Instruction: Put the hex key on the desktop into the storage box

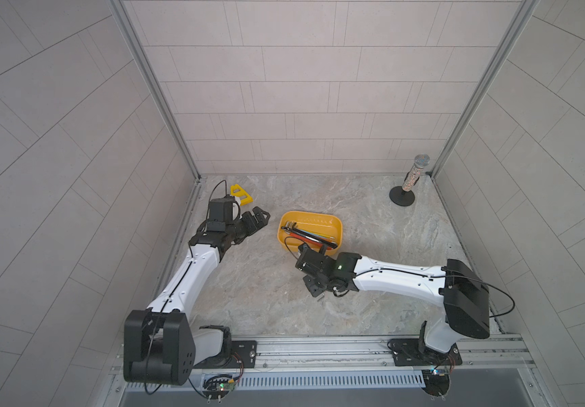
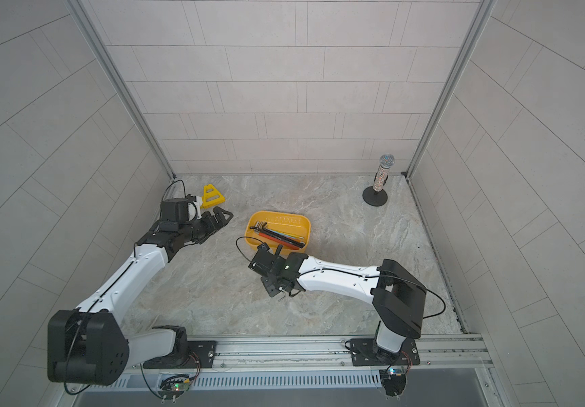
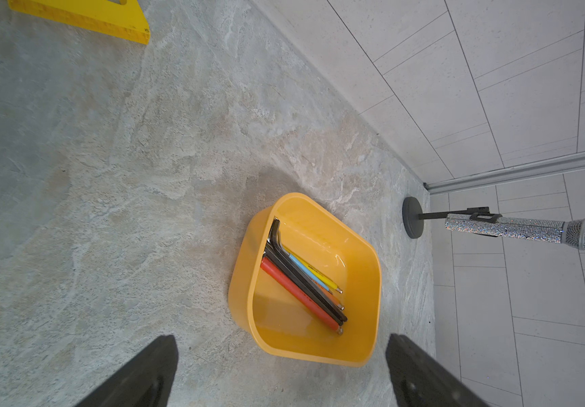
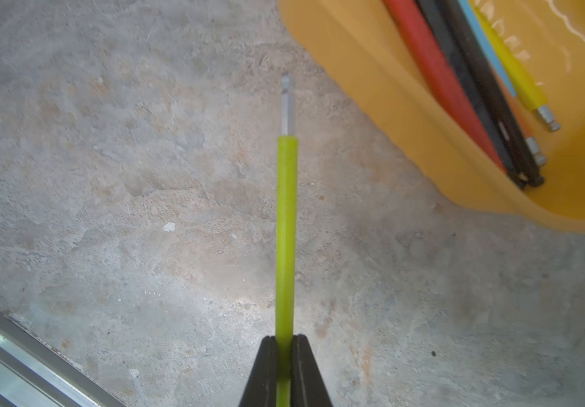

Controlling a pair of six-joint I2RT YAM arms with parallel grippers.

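Note:
A yellow-green hex key (image 4: 285, 230) with a bare metal tip is pinched in my right gripper, which is shut on its shaft. It hangs above the stone desktop, its tip beside the storage box's outer wall in the right wrist view. The orange storage box (image 1: 333, 221) stands mid-desk, holding several hex keys: red, black, blue and yellow ones show in the left wrist view. My left gripper is open and empty, its dark fingers (image 3: 139, 373) wide apart, to the left of the box.
A yellow frame-like piece lies behind the left gripper. A glittery microphone on a black stand (image 1: 402, 196) stands at the back right. Desktop on the box's right is clear. A metal rail (image 4: 27, 356) runs along the front.

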